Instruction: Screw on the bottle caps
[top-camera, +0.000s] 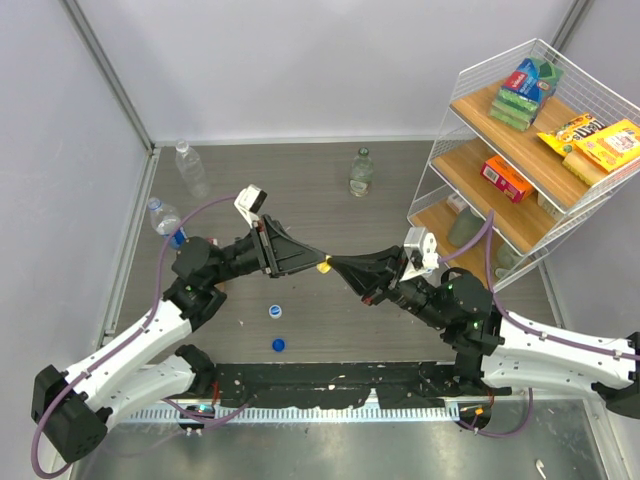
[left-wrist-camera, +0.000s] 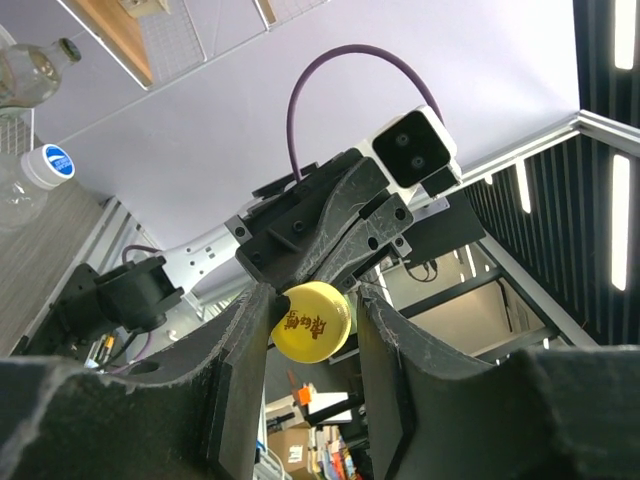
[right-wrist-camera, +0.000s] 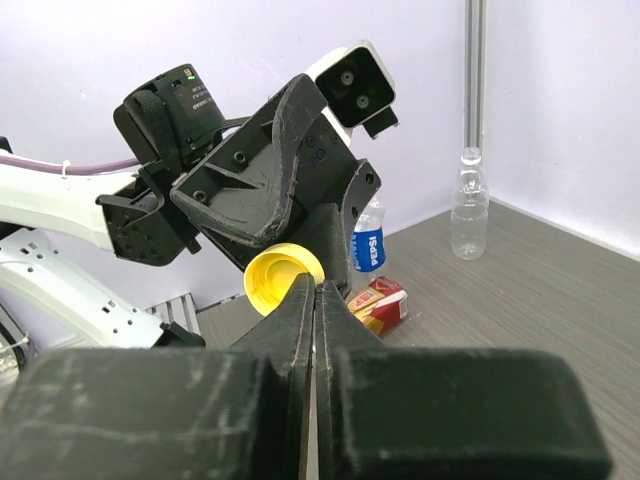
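Observation:
A yellow cap (left-wrist-camera: 313, 322) is held between my two grippers near the middle of the top view. My left gripper has its fingers around the cap, slightly apart. My right gripper is shut, its fingertips at the cap, which shows its hollow side in the right wrist view. A blue cap (top-camera: 278, 344) and a white-and-blue cap (top-camera: 275, 311) lie on the table. A clear bottle (top-camera: 190, 170) and a Pepsi bottle (top-camera: 166, 220) stand at the back left; a glass bottle (top-camera: 361, 172) stands at the back middle.
A wire rack with wooden shelves (top-camera: 475, 170) holding snack packs and boxes stands at the right. A red package (right-wrist-camera: 385, 305) lies by my left arm. The middle of the table (top-camera: 300, 220) has bare room behind the grippers.

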